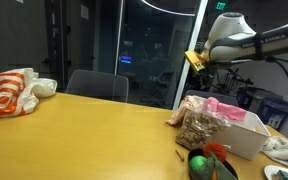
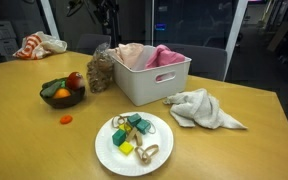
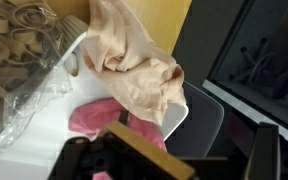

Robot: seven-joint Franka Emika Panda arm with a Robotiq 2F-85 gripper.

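Observation:
My gripper (image 1: 196, 70) is up in the air near the white box (image 1: 246, 137), around its back left side, apart from everything below. In the wrist view the fingers stand open with nothing between them. A peach cloth (image 3: 134, 55) drapes over the box's rim, and a pink cloth (image 3: 104, 118) lies inside the box. Next to the box is a clear plastic bag (image 1: 201, 128) of brownish items. Exterior view 2 also shows the peach cloth (image 2: 130, 54) and the pink cloth (image 2: 167, 57) at the box's top.
A dark bowl (image 2: 64, 98) of vegetables sits left of the box. A white plate (image 2: 106, 152) with small colourful pieces is in front, and a whitish cloth (image 2: 202, 108) lies to the right. One orange piece (image 2: 66, 120) is loose. The table's left half (image 1: 74, 140) is mostly clear.

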